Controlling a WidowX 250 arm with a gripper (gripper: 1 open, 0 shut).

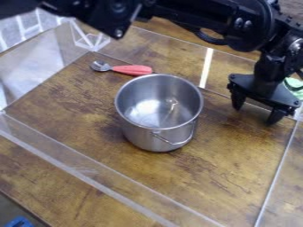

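Observation:
The black gripper (256,108) is low over the wooden table at the right, just right of a steel pot; its fingers point down and whether they are open or shut is hard to make out. The steel pot (158,113) stands upright near the middle with a wire handle on its side and something thin and pale visible inside. A utensil with a red handle (131,69) and a metal head lies behind the pot, to the upper left.
Clear low walls edge the wooden table (95,168). A green item (296,90) is partly hidden behind the gripper at the right edge. The front and left of the table are bare.

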